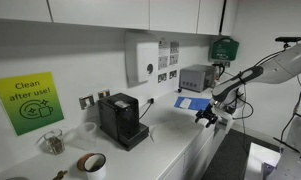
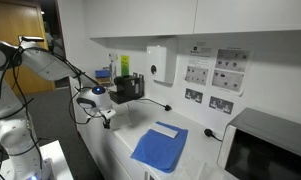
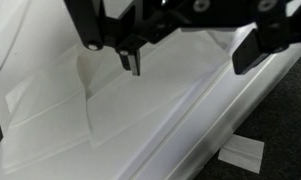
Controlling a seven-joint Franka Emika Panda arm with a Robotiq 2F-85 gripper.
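My gripper (image 1: 204,119) is at the front edge of the white counter (image 1: 168,138), towards its far end. The wrist view shows the gripper open, its dark fingers (image 3: 135,64) wide apart and nothing clearly held between them. Below lie pale, sheet-like shapes (image 3: 45,115) on the white surface; what they are is hard to tell. In exterior view 2 the gripper (image 2: 107,122) stands at the counter's left side, away from the blue cloth (image 2: 160,152). A small white piece (image 2: 167,131) lies on that cloth.
A black coffee machine (image 1: 121,119) stands against the wall, with cups (image 1: 92,164) and a glass jar (image 1: 54,142) nearer. A microwave (image 2: 265,148) is at the other end. Much of the middle counter is clear. A pale piece (image 3: 241,153) lies on the dark floor.
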